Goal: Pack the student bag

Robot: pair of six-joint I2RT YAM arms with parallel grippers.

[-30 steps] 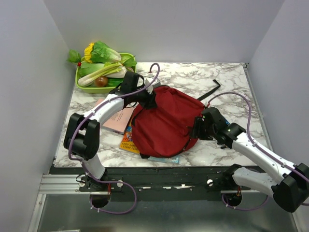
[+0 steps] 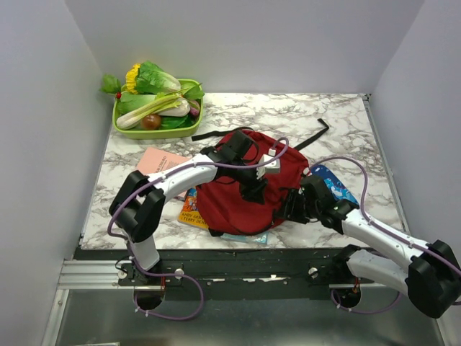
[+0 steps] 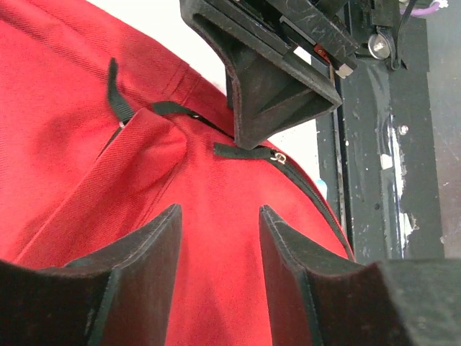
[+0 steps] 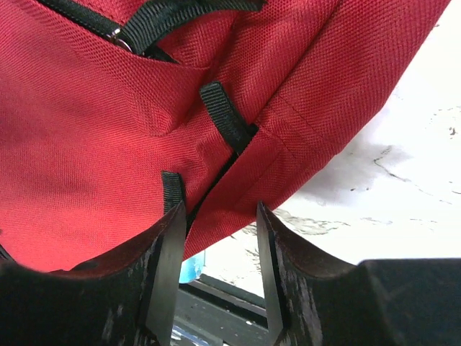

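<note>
The red bag (image 2: 238, 205) lies flat in the middle of the marble table, its zipper shown in both wrist views. My left gripper (image 2: 257, 197) hangs over the bag; in the left wrist view its fingers (image 3: 162, 245) stand apart over red cloth. At the bag's front right corner, my right gripper (image 2: 282, 213) is partly open. In the right wrist view its fingers (image 4: 277, 252) stand either side of the bag's edge, near a black zipper tab (image 4: 173, 191). Whether they touch the cloth, I cannot tell.
A pink book (image 2: 157, 161) and a yellow book (image 2: 191, 216) lie left of the bag, and a blue item (image 2: 335, 184) to its right. A green basket (image 2: 158, 132) of vegetables fills the back left. Bare marble shows at back right.
My left gripper has moved right and forward across the bag, closer to the right gripper. My right gripper has shifted slightly left and forward to the bag's front right edge.
</note>
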